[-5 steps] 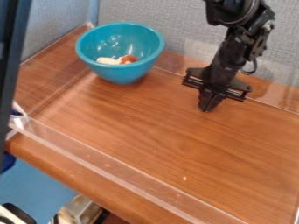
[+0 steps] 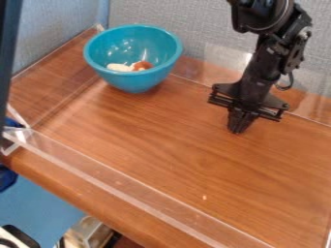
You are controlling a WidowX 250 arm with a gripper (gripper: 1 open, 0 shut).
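A black robot arm reaches down from the top right, its gripper pointing at the wooden table on the right side, near the back. The fingers are shut, with nothing visible between them. A turquoise bowl stands at the back left, holding a white item and an orange-red item. The gripper is to the right of the bowl, apart from it.
Clear plastic strips run along the table's edges. A textured grey wall stands behind. The middle and front of the table are bare. Some small objects lie below, off the front-left edge.
The gripper has shifted slightly to the right and down in the view. The bowl and its contents are unchanged.
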